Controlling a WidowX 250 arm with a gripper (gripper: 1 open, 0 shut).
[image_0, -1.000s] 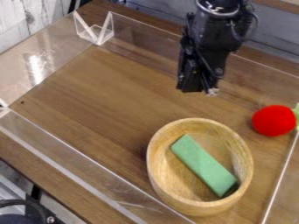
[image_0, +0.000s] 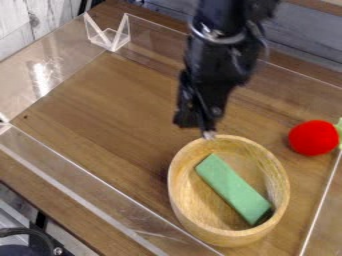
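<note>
My black gripper (image_0: 201, 123) hangs blurred just above the back rim of a light wooden bowl (image_0: 190, 218), shut, with nothing visible between its fingers. A green rectangular bar (image_0: 231, 187) lies tilted inside the bowl, toward its middle. A red round object (image_0: 314, 137) with some green at its edge rests right of the bowl, at the right side of the view.
The wooden surface (image_0: 94, 125) is clear left of the bowl. A small clear plastic piece (image_0: 107, 34) stands at the back left. Transparent edges border the area at left, front and right.
My gripper has moved left and down toward the bowl and now looks blurred. The bowl, green bar and red object stay where they were.
</note>
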